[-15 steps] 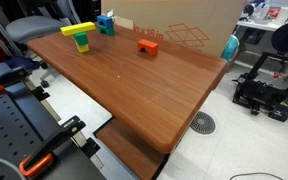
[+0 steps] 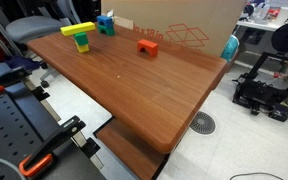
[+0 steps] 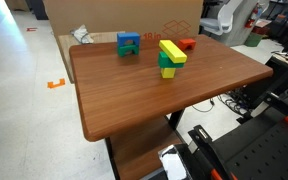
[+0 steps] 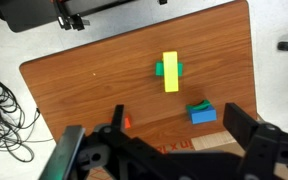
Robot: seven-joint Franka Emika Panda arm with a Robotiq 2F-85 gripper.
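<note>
A stack stands on the wooden table (image 2: 134, 85): a long yellow block (image 3: 172, 50) lies on top, a green block (image 3: 178, 61) is under it, and a smaller yellow block (image 3: 168, 73) forms the base. Behind it, a blue block (image 3: 128, 38) rests on another green block (image 3: 128, 49). Off to one side lies a red block (image 2: 147, 47), apart from both stacks. Seen from above in the wrist view, my gripper is open with its dark fingers wide apart, and no block is held between them.
A cardboard panel (image 2: 184, 20) borders the table's far side. Much of the tabletop is bare. Beside the table stands a black surface (image 2: 19, 140) with orange-marked fittings. Cables (image 4: 12, 115) lie on the floor.
</note>
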